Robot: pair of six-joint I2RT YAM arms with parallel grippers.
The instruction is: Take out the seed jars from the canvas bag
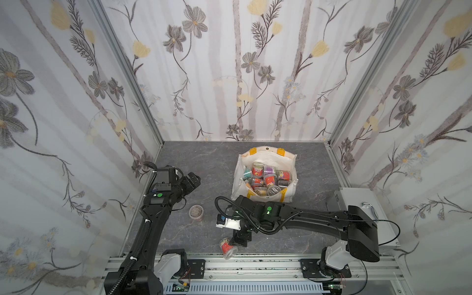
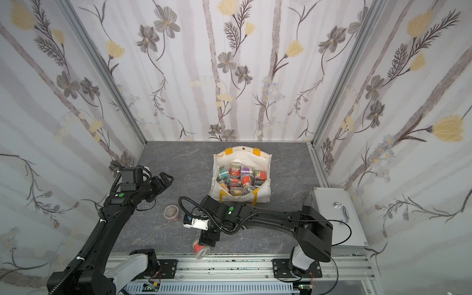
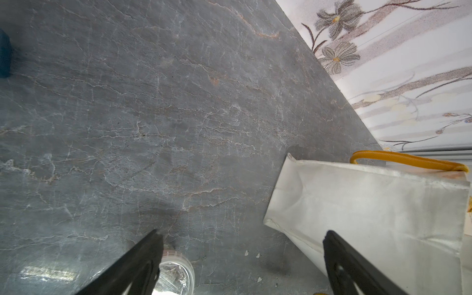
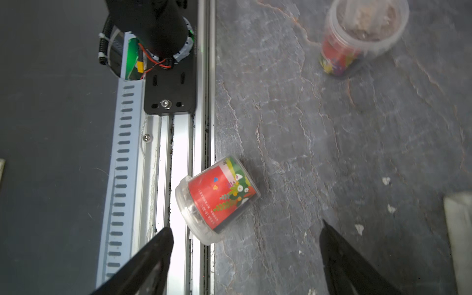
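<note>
The white canvas bag (image 1: 238, 179) with yellow straps holds several jars with red, teal and purple colours. A red-labelled jar (image 4: 220, 194) lies on its side on the front edge of the table, partly over the rail. My right gripper is just above and beside it, open, its fingers apart and empty. An upright jar (image 1: 196, 212) stands on the left part of the table. My left gripper hangs over the left side, open with nothing held, left of the bag.
A white metal box (image 1: 354, 196) sits at the right. The grey table (image 1: 191, 154) is clear at the back left. The aluminium rail (image 1: 255, 260) runs along the front.
</note>
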